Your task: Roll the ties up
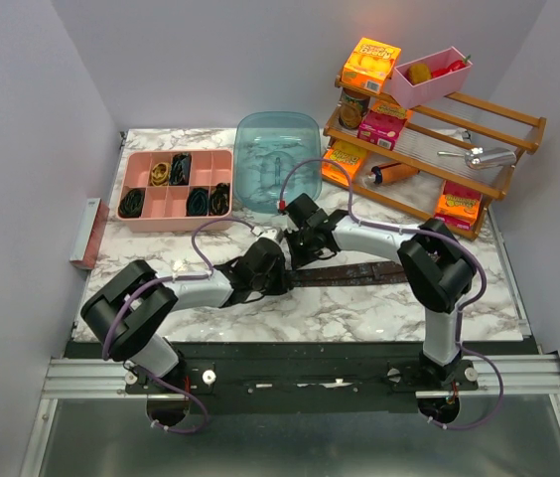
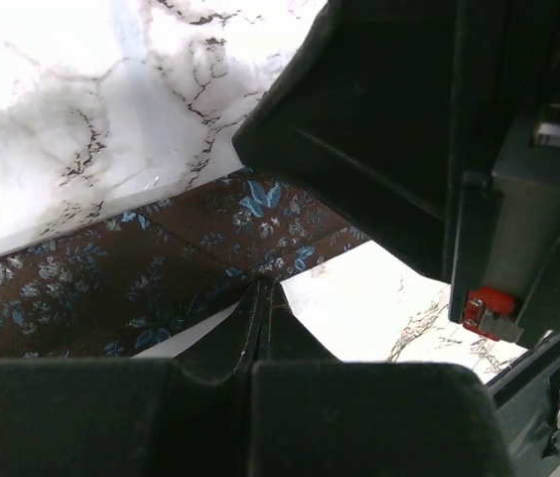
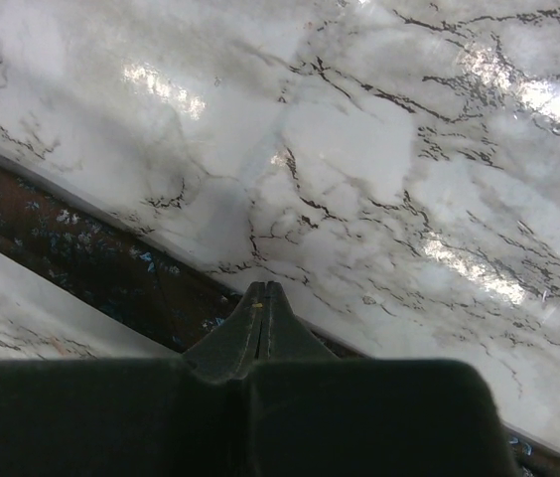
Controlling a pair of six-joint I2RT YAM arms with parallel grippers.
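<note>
A dark brown tie with a blue and grey flower pattern stretches across the marble table in the top view, its left part hidden by my grippers. My left gripper is shut near that hidden part. In the left wrist view its fingertips meet the lower edge of the tie; no cloth shows between them. Just behind, my right gripper is shut too. Its fingertips overlap the tie's far edge in the right wrist view, and nothing shows between them.
A pink divided box with several rolled ties stands at the back left, beside an empty clear teal tray. A wooden rack with boxes fills the back right. Bare marble lies in front of the tie.
</note>
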